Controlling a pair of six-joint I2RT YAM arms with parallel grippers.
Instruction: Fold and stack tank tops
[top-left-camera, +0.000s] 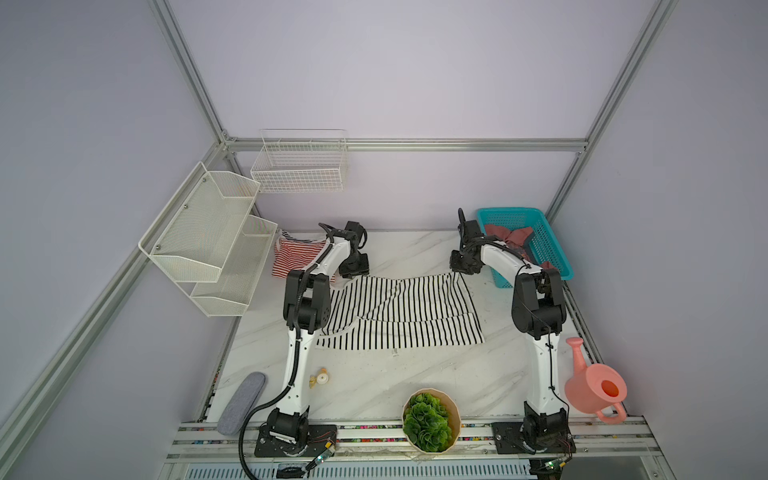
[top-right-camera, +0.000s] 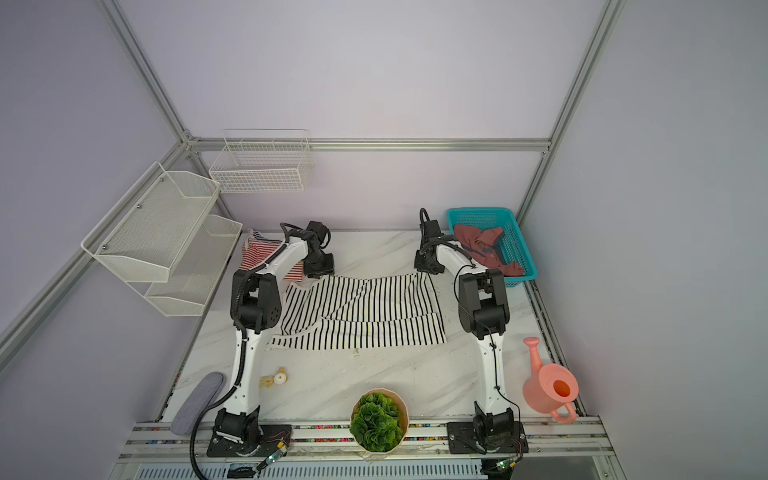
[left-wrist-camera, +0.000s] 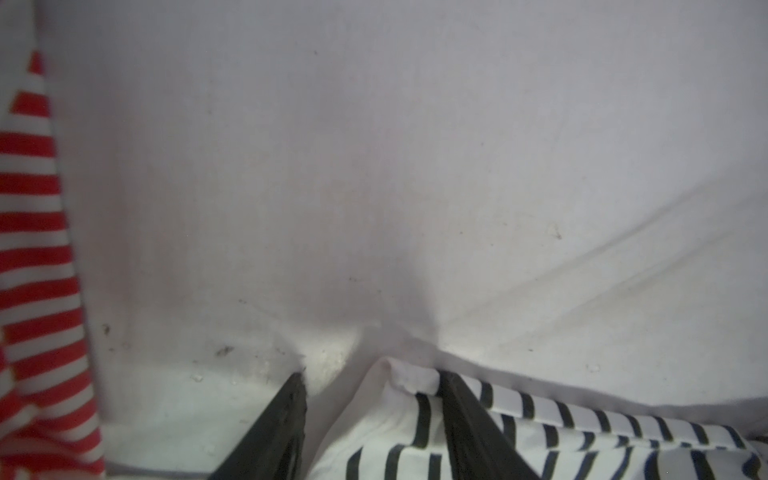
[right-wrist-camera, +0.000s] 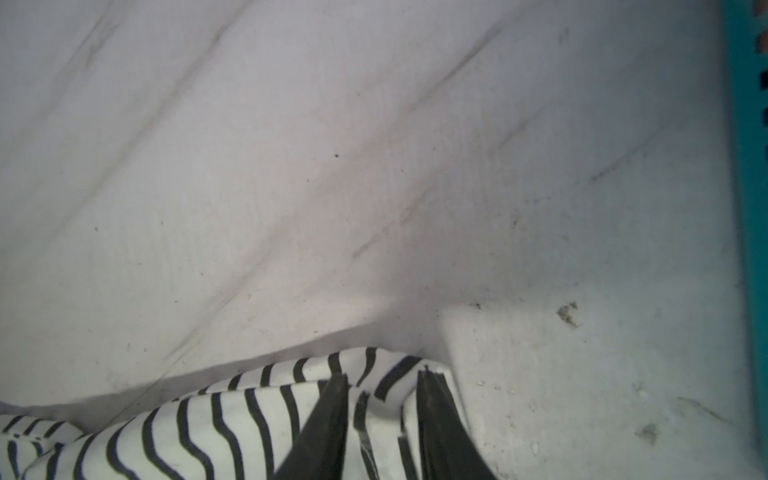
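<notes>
A black-and-white striped tank top (top-left-camera: 416, 308) lies spread across the middle of the table, a fold line running along its lower part. My left gripper is at its far left corner, fingers part open on either side of a raised bit of the white edge. At the far right corner my right gripper stands likewise, its fingers part open around a folded-over striped edge. Whether either pair of fingers presses the cloth cannot be told. A red-striped top (top-left-camera: 300, 260) lies at the back left, partly behind the left arm.
A teal basket (top-right-camera: 520, 248) with reddish cloth (top-right-camera: 484, 241) stands at the back right. Front items are a potted plant (top-left-camera: 429, 422), a pink watering can (top-left-camera: 588, 384), a small watch-like item (top-left-camera: 321, 377) and a grey case (top-left-camera: 241, 402). Table behind the striped top is otherwise clear.
</notes>
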